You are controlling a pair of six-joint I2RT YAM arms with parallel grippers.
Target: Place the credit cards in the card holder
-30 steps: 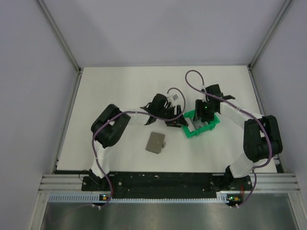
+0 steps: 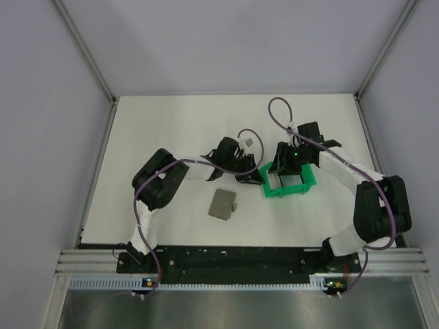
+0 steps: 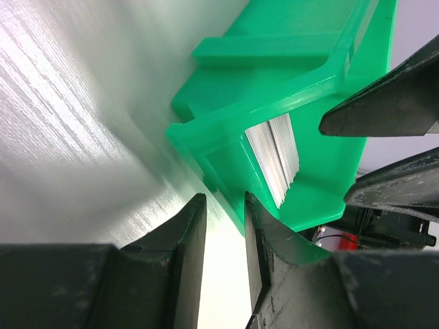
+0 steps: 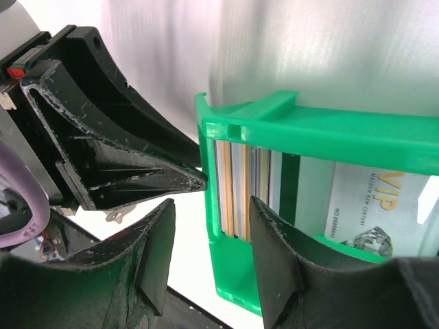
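A green open box [image 2: 307, 179] stands right of centre. Within it, a stack of cards on edge [image 4: 236, 185] lines the left wall, and a card marked VIP [image 4: 374, 202] lies flat farther right. My left gripper [image 2: 258, 181] is part open at the outside of that left wall, its fingers [image 3: 192, 233] a little apart and holding nothing visible. Over the box hangs my right gripper; its fingers [image 4: 278, 240] look apart in its own view, one overlapping the card stack, and I cannot tell whether they grip anything. A flat grey-brown case [image 2: 221, 204], possibly the card holder, lies at front centre.
Both grippers sit close together at the box's left end. White table [image 2: 158, 123] is clear at the back and left, and also in front of the box. The table's front edge lies before the grey-brown case.
The green box has turned and shifted slightly, its long side now nearer level. My right arm has moved a little right and forward; the left gripper stays nearly in place. The grey-brown case has not moved.
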